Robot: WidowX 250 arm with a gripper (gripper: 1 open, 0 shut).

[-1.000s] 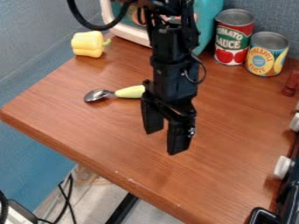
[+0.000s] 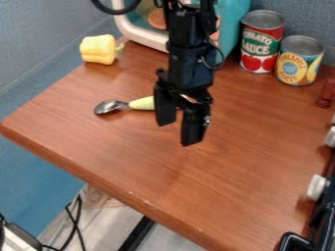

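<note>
The black gripper hangs over the middle of the wooden table, its two fingers pointing down and apart, with nothing visible between them. Behind and left of it a spoon with a pale yellow handle lies on the table, the handle partly hidden behind the gripper.
A yellow object sits at the back left. A white and teal appliance stands behind the arm. A tomato sauce can, a second can and a red shaker are at the back right. Black equipment lines the right edge. The front is clear.
The arm and gripper have moved back and slightly left, away from the near edge, now covering more of the spoon's handle. The objects on the table have not moved.
</note>
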